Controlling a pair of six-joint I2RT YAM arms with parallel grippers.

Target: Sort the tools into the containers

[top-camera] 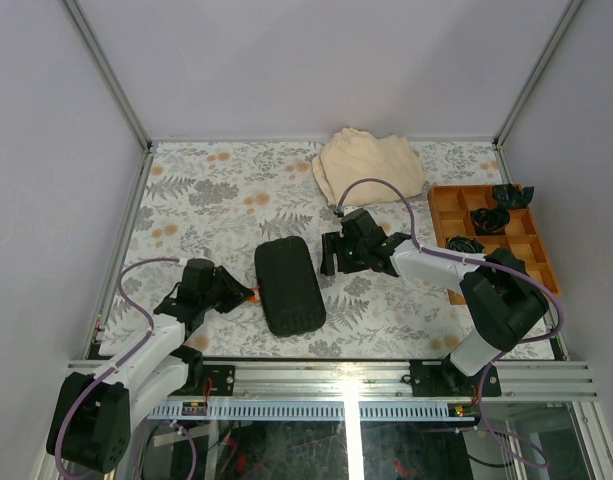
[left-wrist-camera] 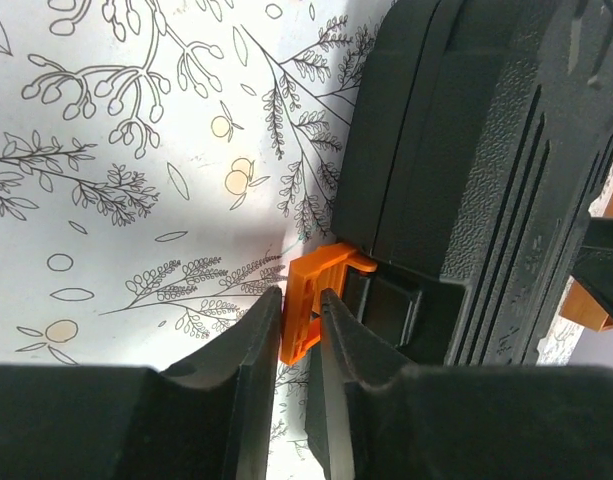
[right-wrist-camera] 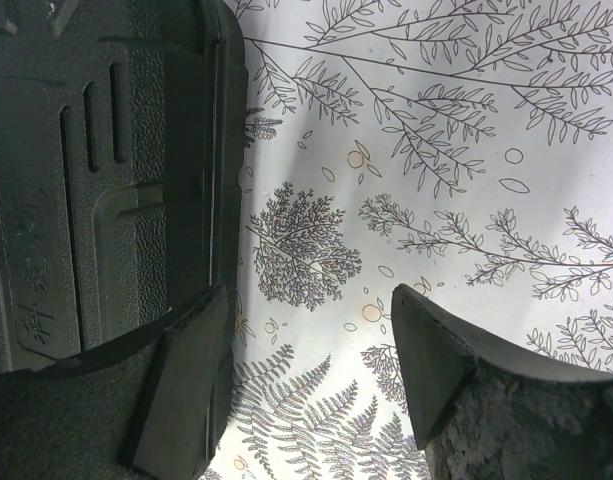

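A black tool case (top-camera: 290, 286) lies in the middle of the table. On its left side an orange latch (left-wrist-camera: 311, 290) sticks out. My left gripper is at that latch, its fingers close together with the orange part between them; whether they press on it cannot be told. Right of the case, my right gripper (top-camera: 329, 253) stands open. In the right wrist view, one finger (right-wrist-camera: 186, 375) overlaps the case's edge, while bare patterned cloth shows between the fingers.
An orange compartment tray (top-camera: 447, 208) with several black bundles stands at the right. At the back lies a folded beige cloth (top-camera: 371, 165). Patterned table cover is clear at the back left and right of the case.
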